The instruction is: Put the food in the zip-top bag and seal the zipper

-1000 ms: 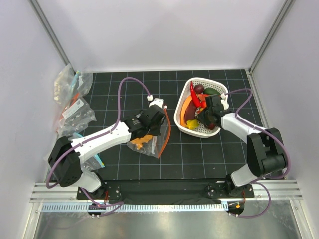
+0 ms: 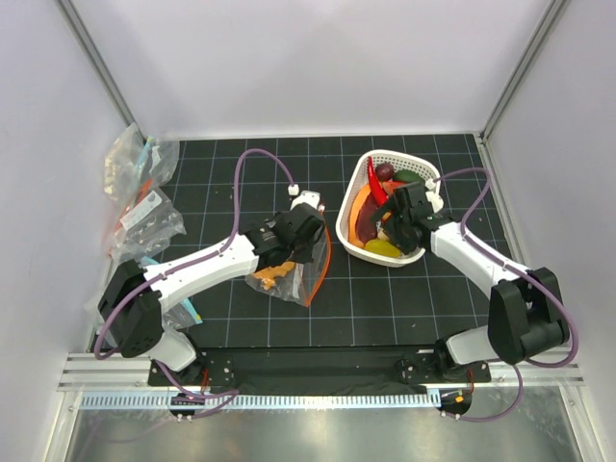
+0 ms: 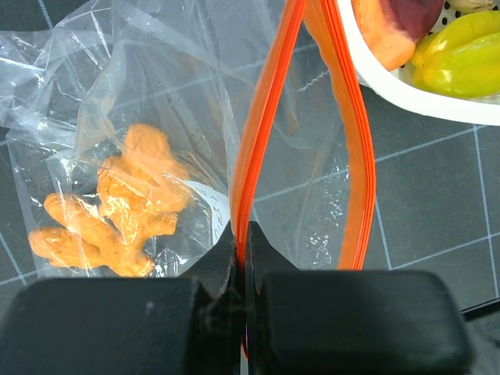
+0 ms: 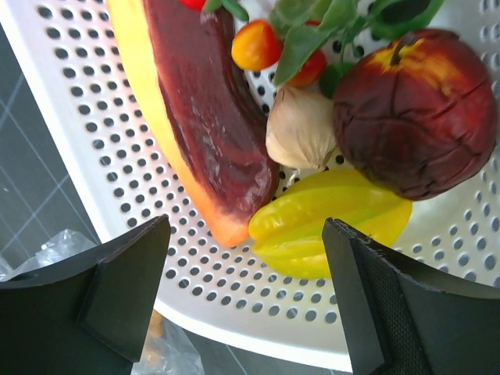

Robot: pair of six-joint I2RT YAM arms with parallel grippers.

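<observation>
In the left wrist view, the clear zip top bag (image 3: pixel 168 86) lies with its orange-edged mouth spread apart. Inside rests a knobbly orange piece of food (image 3: pixel 129 207). My left gripper is shut on one orange edge of the bag, thin between its fingertips. Over the white basket (image 4: pixel 74 133), my right gripper stands open with nothing between its fingers. Below it lie a yellow star fruit (image 4: pixel 328 219), a garlic bulb (image 4: pixel 299 129), a dark red round fruit (image 4: pixel 414 113) and a long dark red piece (image 4: pixel 211 109).
More food crowds the basket, including a red pepper (image 2: pixel 375 183) and a green item (image 2: pixel 407 176). Other plastic bags (image 2: pixel 149 221) lie along the left side. Dark gridded table (image 2: pixel 385 303) is bare in front of the basket.
The star fruit has shifted slightly towards the front right and now lies flatter in the basket. My right arm has changed its pose above it. The left arm has barely moved.
</observation>
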